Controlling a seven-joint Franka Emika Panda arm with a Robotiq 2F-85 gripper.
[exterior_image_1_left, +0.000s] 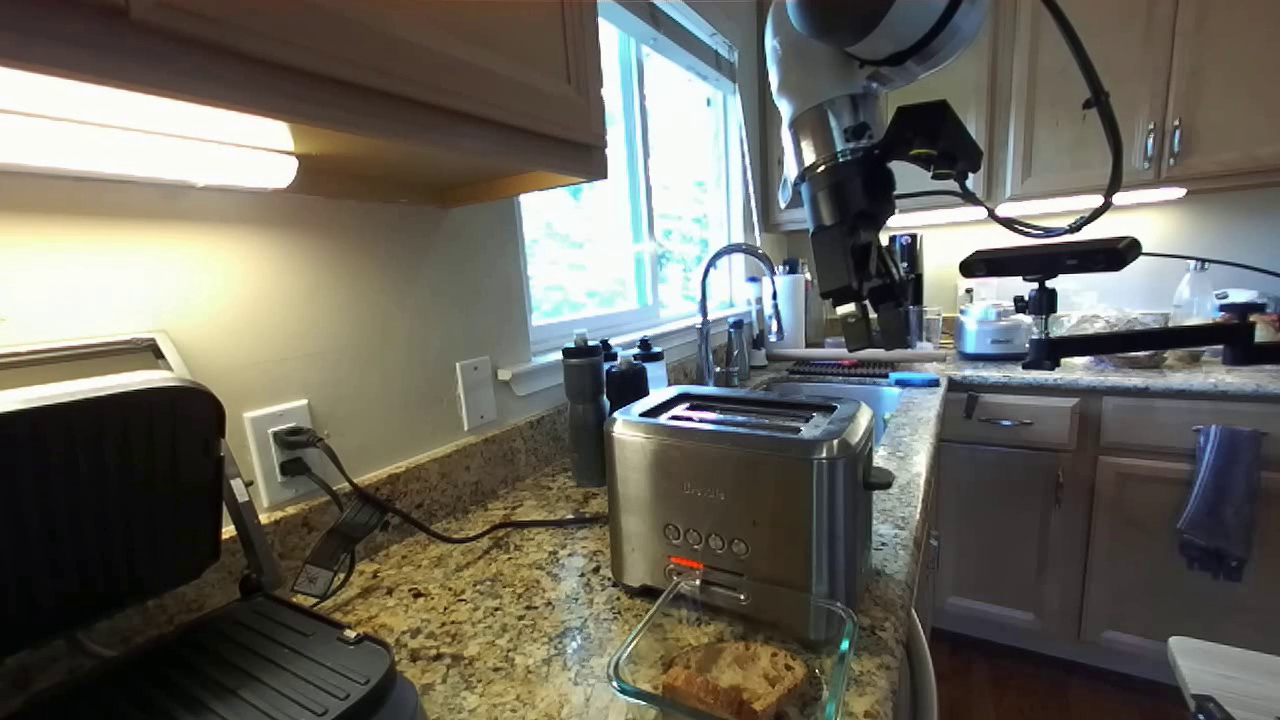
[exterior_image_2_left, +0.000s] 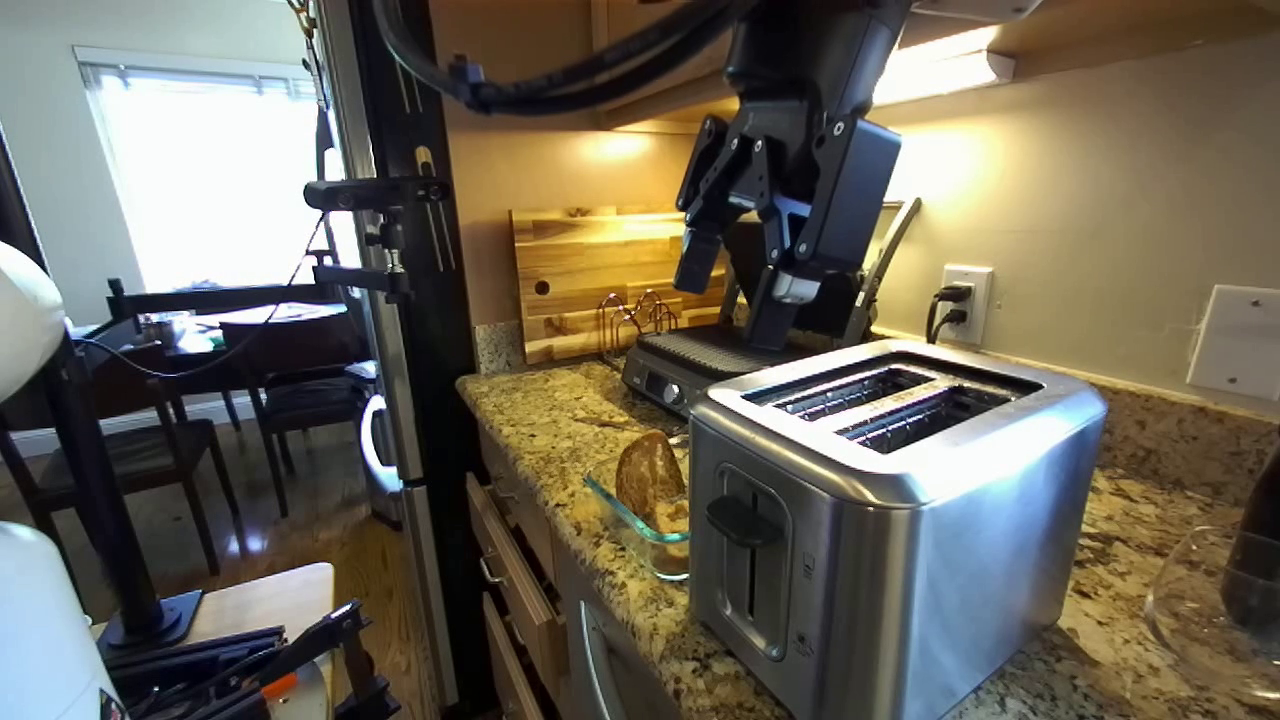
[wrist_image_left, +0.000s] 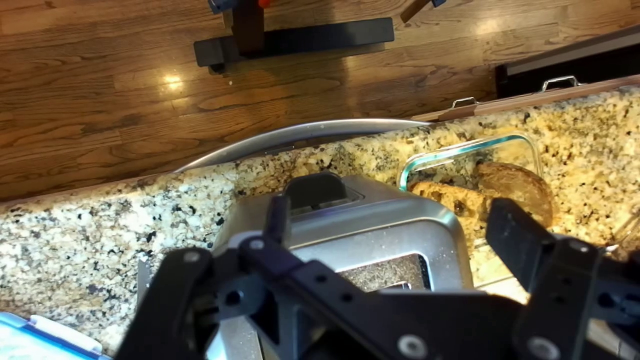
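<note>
A brushed-steel toaster (exterior_image_1_left: 738, 504) stands on the granite counter, its two top slots (exterior_image_2_left: 888, 402) empty as far as I can see. Beside it is a clear glass dish (exterior_image_2_left: 636, 534) holding brown bread (exterior_image_2_left: 651, 480); the wrist view shows one slice (wrist_image_left: 519, 186) leaning against another piece (wrist_image_left: 447, 195). My gripper (exterior_image_2_left: 732, 294) hangs above the counter, over the toaster's lever side in the wrist view. Its fingers are spread wide with nothing between them. The toaster's lever (exterior_image_2_left: 741, 522) sits high in its track.
An opened contact grill (exterior_image_1_left: 276, 654) lies beyond the dish, near the wall outlet (exterior_image_1_left: 284, 450). Dark bottles (exterior_image_1_left: 585, 414) stand behind the toaster. A power cord (exterior_image_1_left: 480, 528) runs along the counter. An overhead cabinet (exterior_image_1_left: 360, 72) juts out above.
</note>
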